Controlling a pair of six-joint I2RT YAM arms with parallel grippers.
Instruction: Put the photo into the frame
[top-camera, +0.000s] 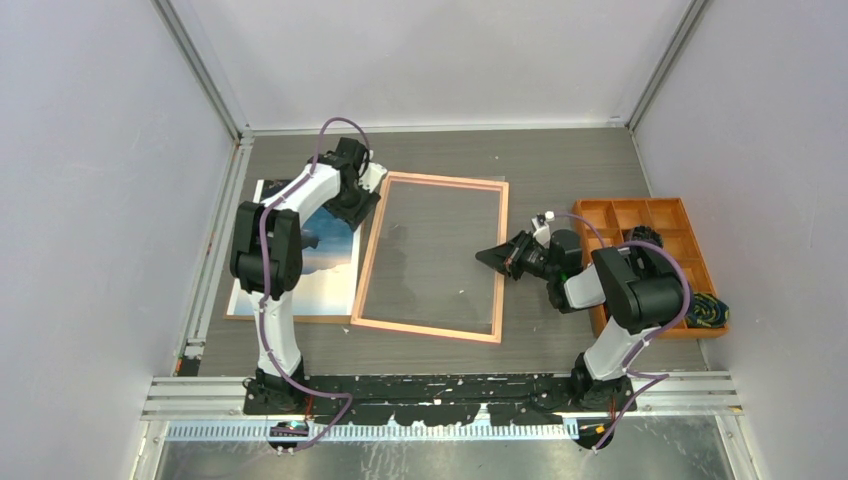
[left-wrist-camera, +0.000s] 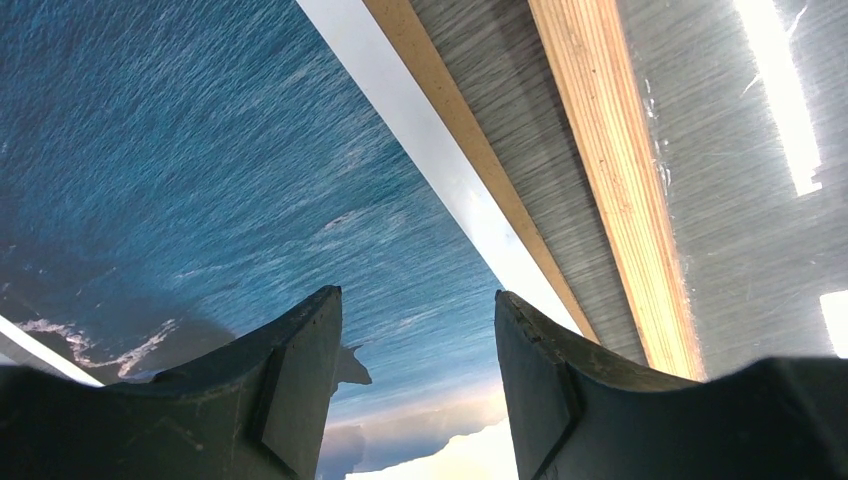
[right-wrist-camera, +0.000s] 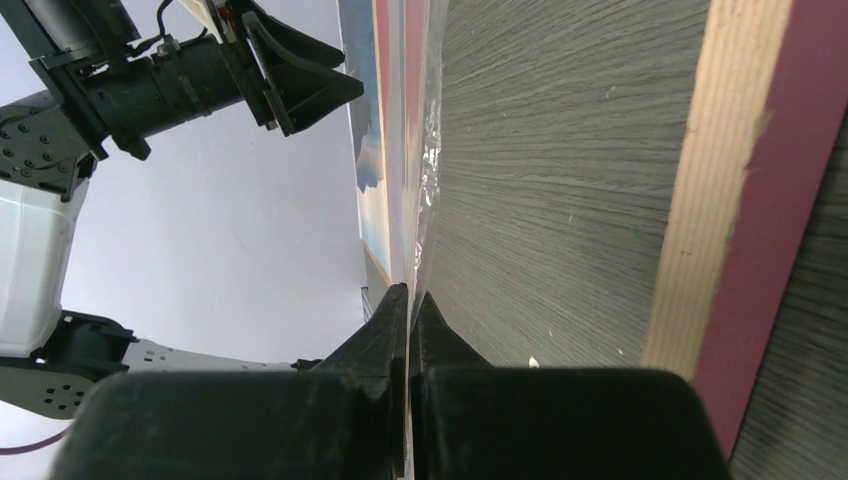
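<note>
The photo (top-camera: 327, 262), blue above and pale below with a white border, lies on a brown backing board (left-wrist-camera: 470, 138) at the left. To its right is the empty light-wood frame (top-camera: 425, 331). A clear sheet (right-wrist-camera: 418, 150) stretches over the frame, seen nearly edge-on in the right wrist view. My right gripper is shut on that sheet's edge, above the frame's right side. My left gripper hangs over the photo's right border, close to the frame's left bar. Its fingers (left-wrist-camera: 305, 350) stand apart with nothing between them.
An orange compartment box (top-camera: 652, 212) stands at the right, with a dark bundle (top-camera: 707, 311) in it. Grey table (top-camera: 440, 150) lies bare behind the frame and in a strip in front of it. White walls close off the sides and back.
</note>
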